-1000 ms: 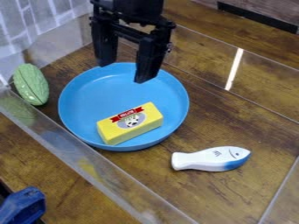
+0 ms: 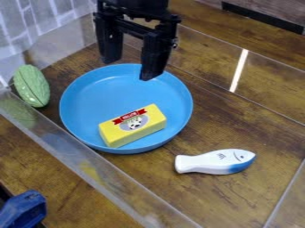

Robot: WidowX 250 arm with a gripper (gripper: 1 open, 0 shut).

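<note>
The black gripper [image 2: 131,55] hangs open over the back part of a blue plate [image 2: 86,107], its two fingers spread wide with nothing visible between them. On the plate's front half lies a yellow box with a red label [image 2: 131,126], apart from the fingers.
A green cucumber-like object [image 2: 32,85] lies left of the plate. A white and blue fish [image 2: 215,162] lies at the front right. A blue object [image 2: 20,210] sits at the bottom left, past a clear plastic edge. The wooden table [image 2: 244,107] is otherwise clear at right.
The gripper has risen slightly over the plate. The objects on the table have not moved.
</note>
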